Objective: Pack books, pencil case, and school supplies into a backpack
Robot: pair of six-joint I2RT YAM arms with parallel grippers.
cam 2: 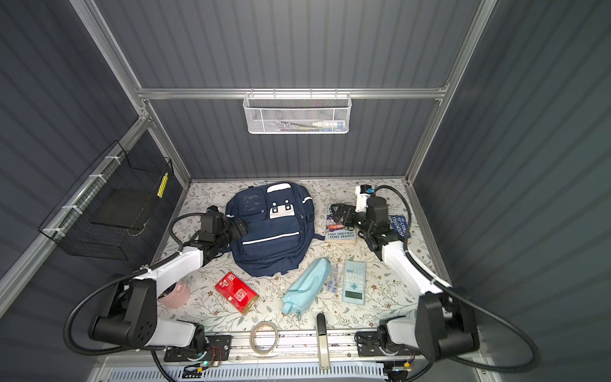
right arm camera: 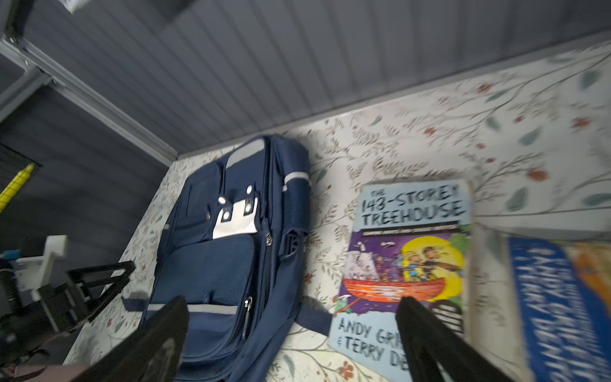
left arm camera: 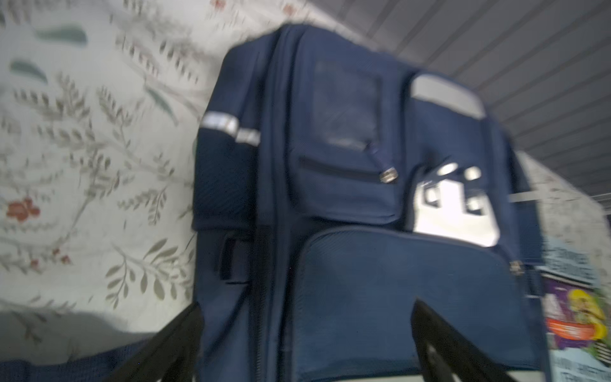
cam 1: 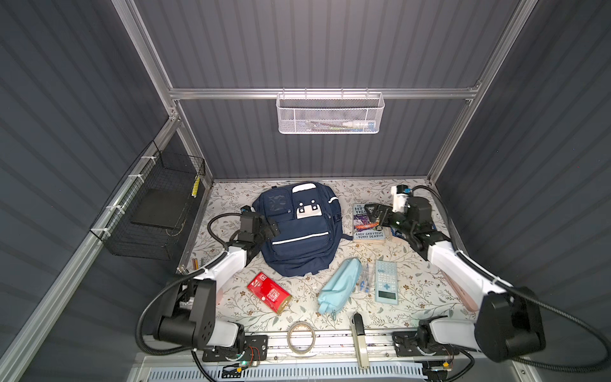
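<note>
The navy backpack (cam 1: 299, 232) lies flat at the back centre, its front pockets facing up. My left gripper (cam 1: 273, 229) hangs open over the backpack's left side. In the right wrist view, the Treehouse book (right arm camera: 407, 254) lies beyond the open fingers (right arm camera: 432, 343), and a second blue book (right arm camera: 553, 312) lies right of it. My right gripper (cam 1: 371, 215) is above the Treehouse book, empty. A light blue pencil case (cam 1: 340, 285), clear-packed pens (cam 1: 362, 278) and a pale blue calculator (cam 1: 386, 282) lie in front. A red packet (cam 1: 269, 292) sits front left.
A white mesh basket (cam 1: 330, 114) with some supplies hangs on the back wall; a black wire basket (cam 1: 159, 210) is on the left wall. A tape roll (cam 1: 301, 337) and a knife (cam 1: 360, 340) rest on the front rail. A pink cup (cam 2: 175, 295) stands front left.
</note>
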